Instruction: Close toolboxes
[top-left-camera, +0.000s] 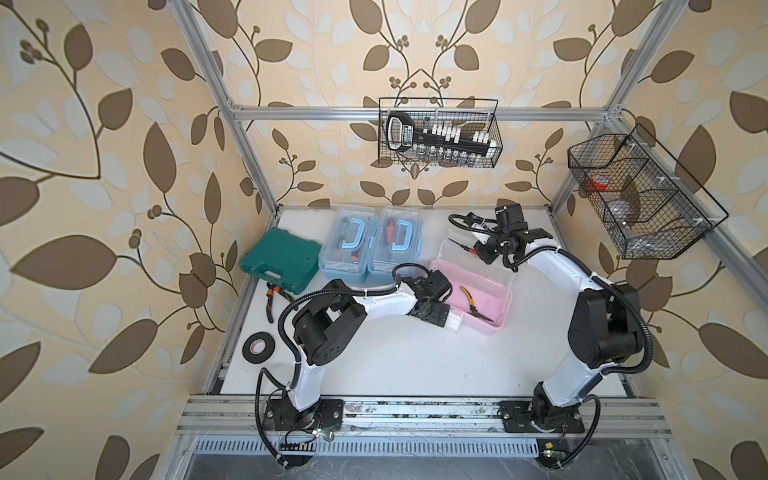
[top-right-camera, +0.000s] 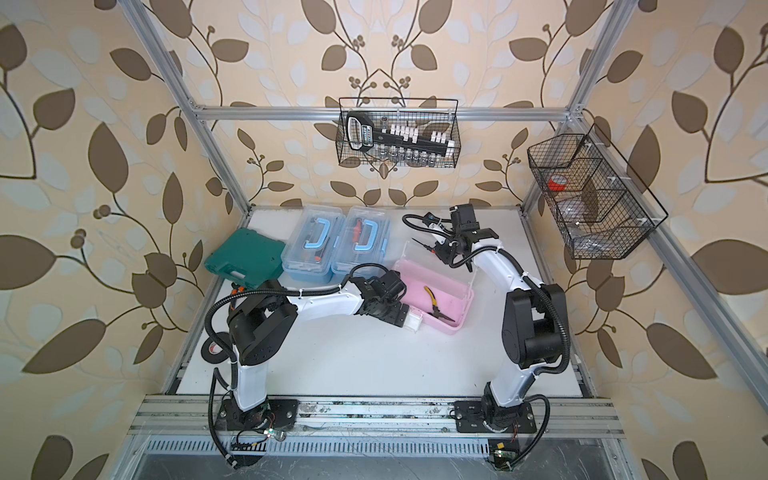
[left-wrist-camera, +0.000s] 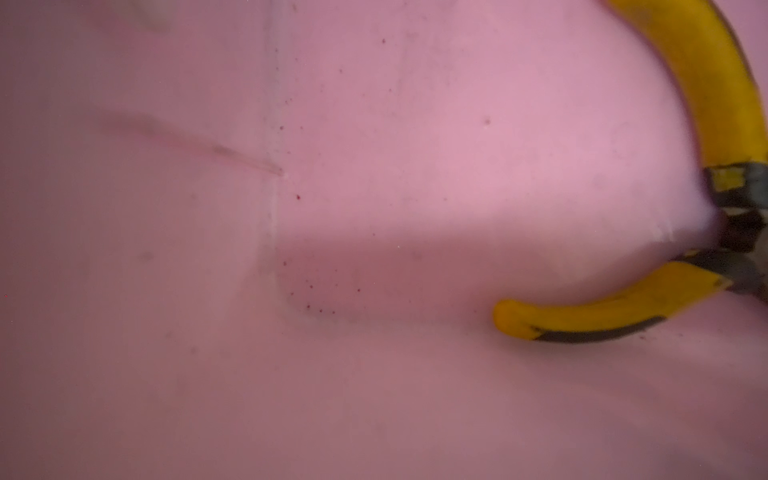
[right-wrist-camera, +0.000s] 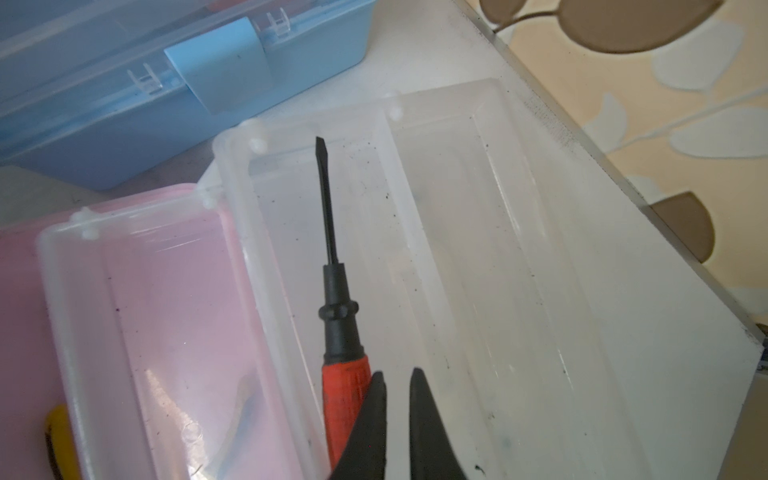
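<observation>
A pink toolbox (top-left-camera: 485, 297) lies open on the table, its clear lid (right-wrist-camera: 512, 264) spread behind it with a red screwdriver (right-wrist-camera: 342, 384) on it. Yellow pliers (left-wrist-camera: 600, 316) lie inside the box. My left gripper (top-left-camera: 436, 308) is low at the box's front left; its fingers are hidden in the left wrist view, so its state is unclear. My right gripper is over the lid beside the screwdriver handle, shut, with nothing visible between its fingers. Two blue toolboxes (top-left-camera: 345, 244) and a green case (top-left-camera: 280, 256) lie closed at the back left.
Black tape (top-left-camera: 258, 347) and an orange-black tool (top-left-camera: 270, 300) lie at the left. Wire baskets (top-left-camera: 440, 136) hang on the back and right walls. The table's front middle and front right are clear.
</observation>
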